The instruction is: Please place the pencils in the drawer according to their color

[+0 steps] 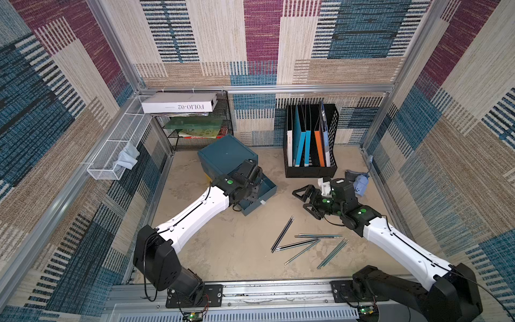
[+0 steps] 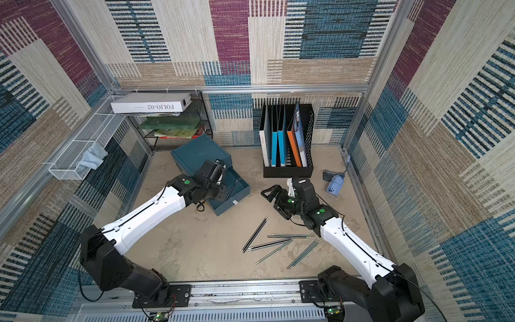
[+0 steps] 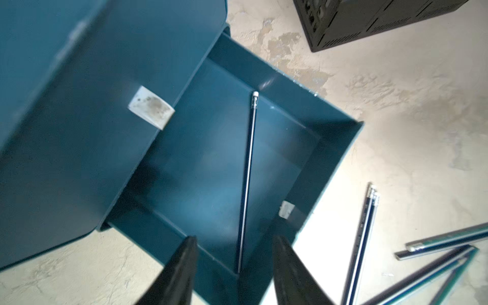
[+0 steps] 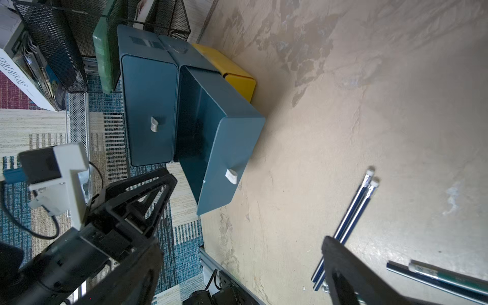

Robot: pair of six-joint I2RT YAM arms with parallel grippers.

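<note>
A teal drawer unit (image 1: pixel 224 150) has one drawer (image 3: pixel 213 127) pulled out. A single dark blue pencil (image 3: pixel 247 172) lies inside it. My left gripper is over that drawer, fingers apart, nothing visible between them. Dark blue pencils (image 1: pixel 281 234) and green pencils (image 1: pixel 332 252) lie in loose groups on the table, some mixed. My right gripper stands open above the table, right of the drawer and behind the pencils, with nothing held.
A black file holder (image 1: pixel 310 170) with folders stands at the back. A wire shelf (image 1: pixel 225 123) is at back left, a blue item (image 1: pixel 360 184) at the right. Bare table surrounds the pencils.
</note>
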